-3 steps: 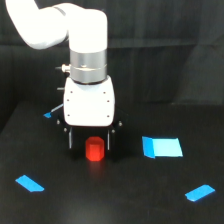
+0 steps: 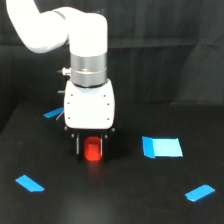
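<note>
A small red object (image 2: 93, 150) stands on the dark table below the white arm. My gripper (image 2: 92, 146) is lowered around it, pointing straight down, one finger on either side. The fingers stand partway in, close to the red object's sides. Whether both of them touch it is too small and dark to tell. The object's base appears to rest on the table.
A pale cyan square (image 2: 167, 147) with a blue strip (image 2: 148, 147) at its left edge lies to the right. Blue tape pieces mark the front left (image 2: 30, 184), front right (image 2: 200, 193) and back left (image 2: 54, 112). The table between is otherwise clear.
My gripper's fingers have drawn closer together around the red object, and the arm sits slightly lower. The red object appears almost unmoved, perhaps slightly to the left.
</note>
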